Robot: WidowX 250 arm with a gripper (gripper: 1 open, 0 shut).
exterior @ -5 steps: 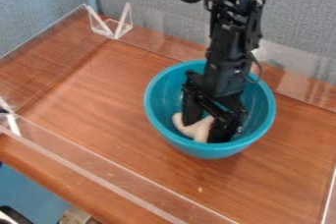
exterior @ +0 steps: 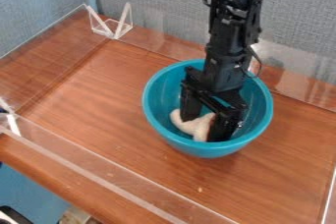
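A blue bowl (exterior: 163,98) stands on the wooden table at the centre right. My black gripper (exterior: 210,116) reaches down into it from above, its fingertips low inside the bowl around a pale, cream-coloured object (exterior: 188,124) lying on the bowl's floor. The fingers are dark and overlap, so whether they grip that object or are apart from it is unclear.
The wooden table (exterior: 79,100) is clear to the left of the bowl. Clear plastic edging runs along its sides, with white brackets (exterior: 112,27) at the back left corner. Grey padded walls stand behind.
My gripper has shifted slightly within the bowl and risen a little. The bowl and pale object look almost unchanged.
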